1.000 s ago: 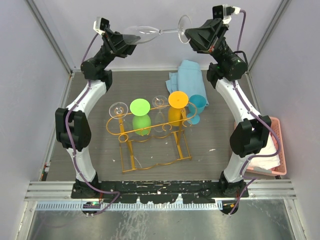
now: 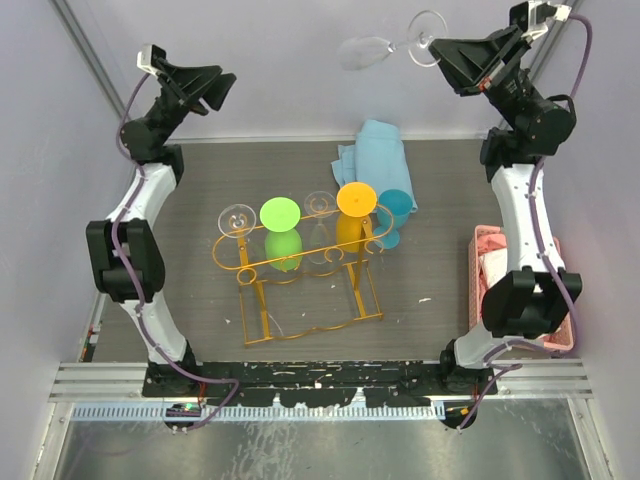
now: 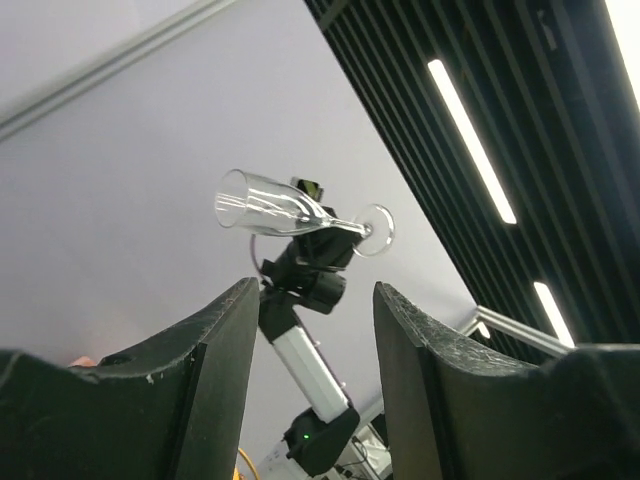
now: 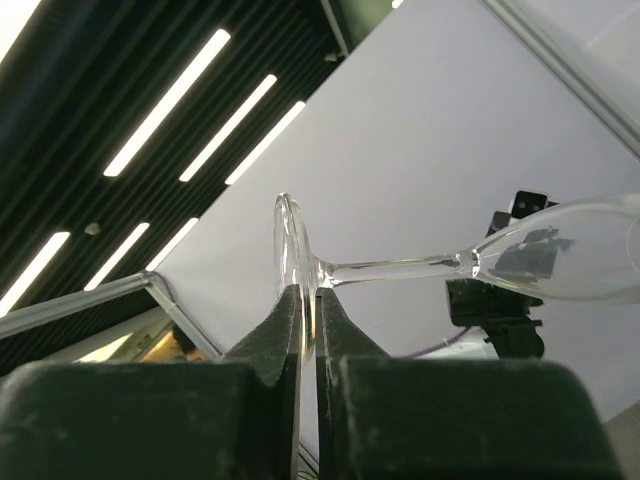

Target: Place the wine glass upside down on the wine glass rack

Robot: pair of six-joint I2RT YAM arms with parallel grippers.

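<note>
My right gripper [image 2: 440, 55] is raised at the upper right, shut on the foot of a clear wine glass [image 2: 365, 52], which lies sideways in the air with its bowl to the left; in the right wrist view the foot [image 4: 292, 240] is between the fingertips. My left gripper [image 2: 215, 85] stands open at the upper left, empty, with the glass beyond it in the left wrist view. The orange wire rack [image 2: 270, 262] stands low in the middle, holding upturned clear, green [image 2: 280, 213] and yellow [image 2: 357, 199] glasses.
A folded blue cloth [image 2: 375, 155] lies behind the rack beside a blue glass [image 2: 395, 205]. A pink basket [image 2: 475, 290] with white cloth sits at the right, partly under the right arm. The floor left of the rack is clear.
The right arm has moved right with the glass, turning it somewhat. The left gripper has moved left, away from the glass bowl that was at its fingers.
</note>
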